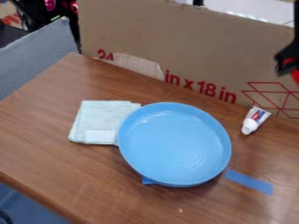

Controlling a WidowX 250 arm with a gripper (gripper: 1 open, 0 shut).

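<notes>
A light blue round plate (174, 143) rests on the wooden table (59, 149), with a folded pale cloth (100, 121) just left of it. A small white tube (254, 120) lies to the right of the plate, near the cardboard. Only a dark sliver of my gripper (288, 59) shows at the right edge, high in front of the cardboard, with a bit of red beside it. Whether it is open or shut cannot be seen.
A cardboard panel (176, 44) stands along the back of the table. A grey surface (35, 74) borders the left side. Blue tape (249, 182) is stuck by the plate. The table's left and front areas are clear.
</notes>
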